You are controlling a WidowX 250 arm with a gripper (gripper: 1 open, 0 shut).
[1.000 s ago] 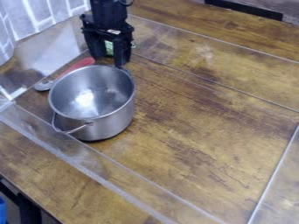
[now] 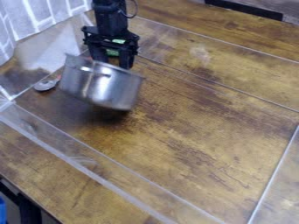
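A steel pot (image 2: pixel 100 87) is tilted and blurred in the left half of the view, its side toward the camera. Above and behind it is my black gripper (image 2: pixel 112 54), low over the pot's far side; its fingers are too dark and small to tell whether they are open, shut or touching the pot. A silver utensil (image 2: pixel 45 83) lies to the left of the pot, partly hidden. Something green shows behind the gripper.
The wooden table (image 2: pixel 198 131) is clear across the centre and right. Clear strips or panels run along the lower left, right and back. A pale wrinkled sheet or wall (image 2: pixel 35 52) is at the upper left.
The pot has gone from upright to tilted and shifted up and slightly right in view. The gripper has moved slightly down, closer to the pot.
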